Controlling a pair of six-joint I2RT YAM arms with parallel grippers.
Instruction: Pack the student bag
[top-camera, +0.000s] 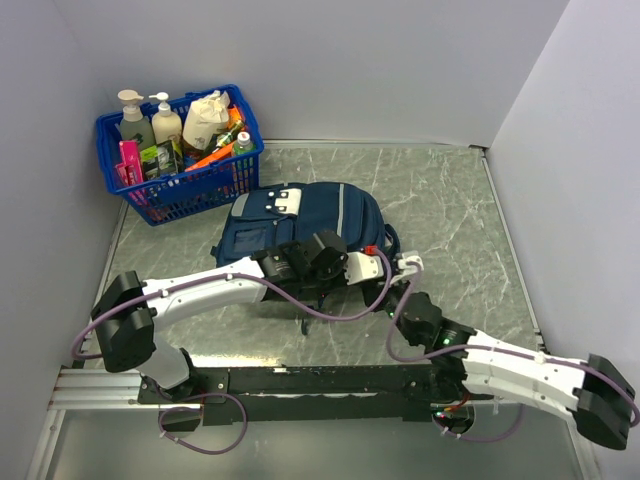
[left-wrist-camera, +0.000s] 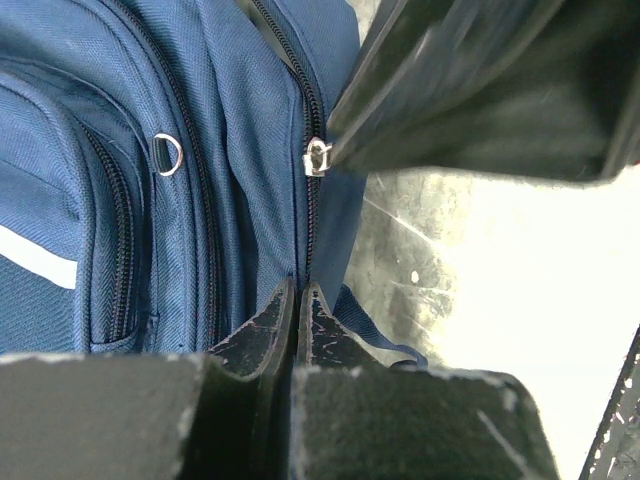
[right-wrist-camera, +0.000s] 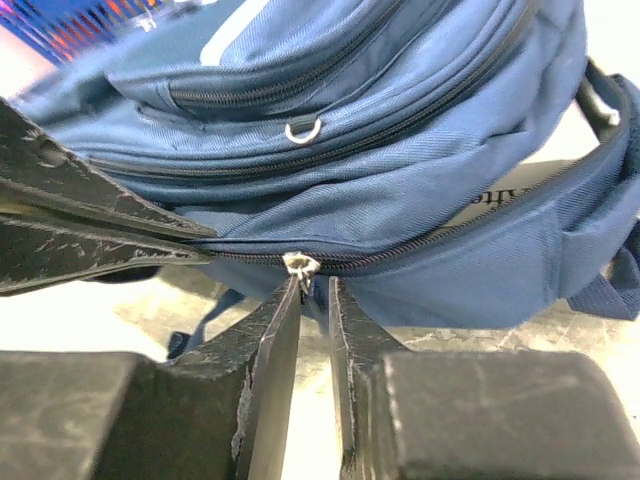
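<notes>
The navy backpack (top-camera: 300, 210) lies on the table beneath both arms. My left gripper is shut at the end of its zipper (left-wrist-camera: 312, 230), on the thin fabric edge, below the silver zipper pull (left-wrist-camera: 317, 156). My right gripper is at that same pull (right-wrist-camera: 300, 265), its fingertips slightly apart around or just below it; whether they touch it is unclear. In the right wrist view the dark fingers of the left gripper reach in from the left to the zipper. The top view hides both fingertips behind the wrists.
A blue basket (top-camera: 180, 203) of bottles, packets and other items stands at the back left. Bare table (top-camera: 450, 230) lies to the right of the backpack. Grey walls bound the work area.
</notes>
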